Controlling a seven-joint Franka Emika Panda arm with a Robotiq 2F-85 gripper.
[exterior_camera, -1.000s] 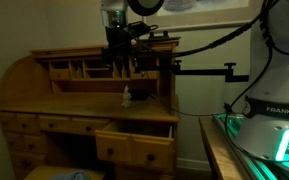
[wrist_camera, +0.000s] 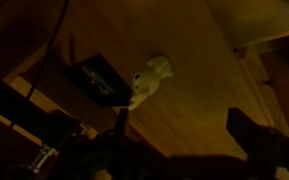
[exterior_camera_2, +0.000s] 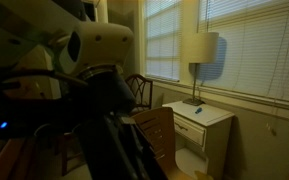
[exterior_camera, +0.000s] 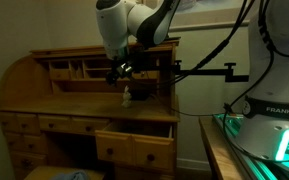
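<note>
A small pale animal-like figurine (exterior_camera: 126, 96) stands on the wooden desktop, near its right end. In the wrist view the figurine (wrist_camera: 156, 72) shows near the centre, beside a dark rectangular object (wrist_camera: 99, 80). My gripper is open, its two dark fingers far apart at the lower part of that view with only wood between them. From exterior view 1, the gripper (exterior_camera: 114, 74) hangs above the desk, slightly left of the figurine and clear of it. Exterior view 2 is mostly blocked by the dark arm.
An open drawer (exterior_camera: 136, 129) juts out below the desktop on the right. Pigeonholes (exterior_camera: 72, 70) line the back of the desk, and a dark cable loops by the arm. A lamp (exterior_camera_2: 198, 48) stands on a white cabinet (exterior_camera_2: 206, 125). The left desktop is clear.
The arm has come lower over the desk, and more of its white link shows in exterior view 1. The figurine and the open drawer have not moved.
</note>
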